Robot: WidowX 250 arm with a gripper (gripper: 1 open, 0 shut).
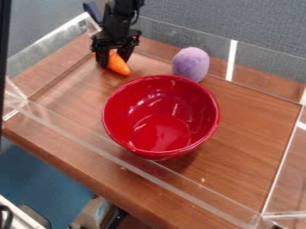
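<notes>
At the top left, my black gripper (114,46) is lowered over an orange carrot-like object (118,63), its fingers around the upper part of it; whether they are closed on it is unclear. A purple eggplant-like object (191,63) lies to the right, apart from the gripper. A large red bowl (160,118) stands empty in the middle, nearer the camera.
The wooden table (221,179) is edged by clear plastic walls (60,36). Bare wood lies left of the bowl and to its right.
</notes>
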